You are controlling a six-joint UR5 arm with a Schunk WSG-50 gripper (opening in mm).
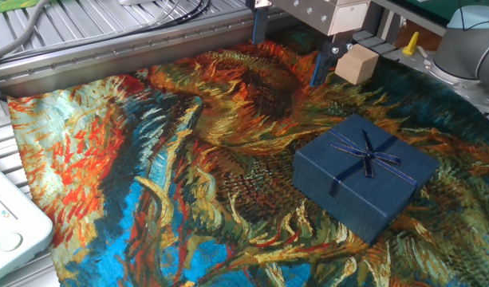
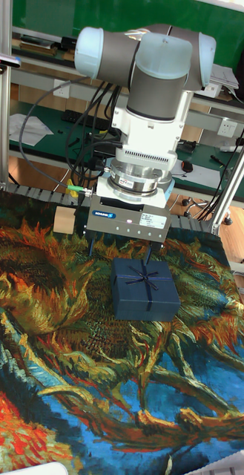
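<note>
A dark blue gift box with a ribbon bow on its lid sits upright on the painted cloth. In exterior view 3 the same box lies just in front of my gripper, toward the right finger. My gripper hangs over the cloth with its two fingers wide apart and nothing visible between them. A small plain wooden cube shows close by one finger in exterior view 2; in exterior view 3 the cube appears left of the gripper body, outside the fingers.
A metal rail runs along one cloth edge. A white device stands at the left of exterior view 2, and a small yellow cone near the arm's base. Much of the cloth is bare, with some folds.
</note>
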